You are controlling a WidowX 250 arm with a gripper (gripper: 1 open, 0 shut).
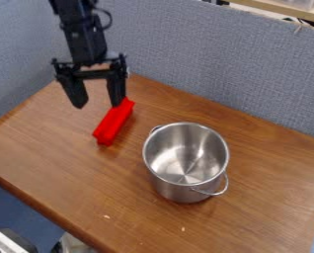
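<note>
My black gripper hangs open in the upper left of the camera view, its two fingers apart with nothing seen between them, above the table's back left. Just below and right of it a red bar lies on the wooden table. A steel pot with wire handles stands upright to the right of the bar, nearer the front.
The wooden table is bordered at back and left by grey padded walls. Its front left and right side are clear. A shelf edge shows at the top right.
</note>
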